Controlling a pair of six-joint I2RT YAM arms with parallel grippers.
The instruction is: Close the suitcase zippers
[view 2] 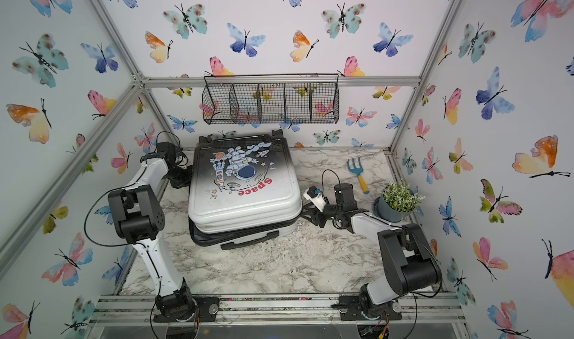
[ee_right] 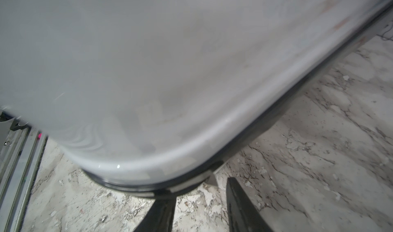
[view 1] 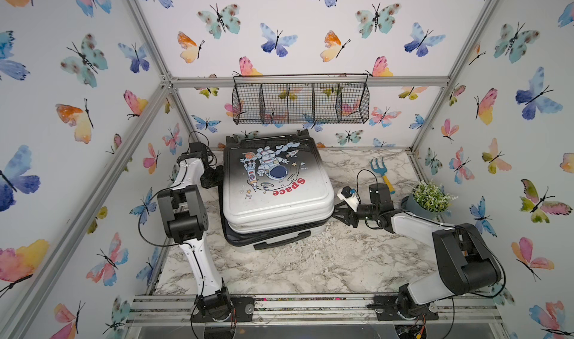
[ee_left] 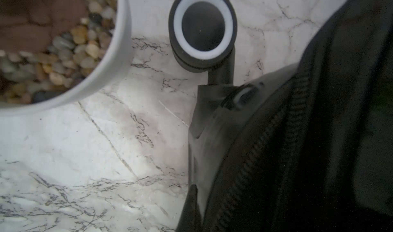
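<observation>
The grey-to-white suitcase lies flat with its lid down, and a dark band shows between lid and base at the front left. Its dark zipper teeth run along the side in the left wrist view, with a wheel at the corner; I cannot make out a zipper pull. My left gripper is shut against the case's left side, its tips hidden. By the front right corner, my right gripper has its fingers apart, just below the white shell's edge, with nothing clearly held.
A potted plant and a blue fork with a yellow handle are to the right. In the left wrist view, a white pot of pebbles stands near the wheel. A wire basket hangs behind. The front right table is clear.
</observation>
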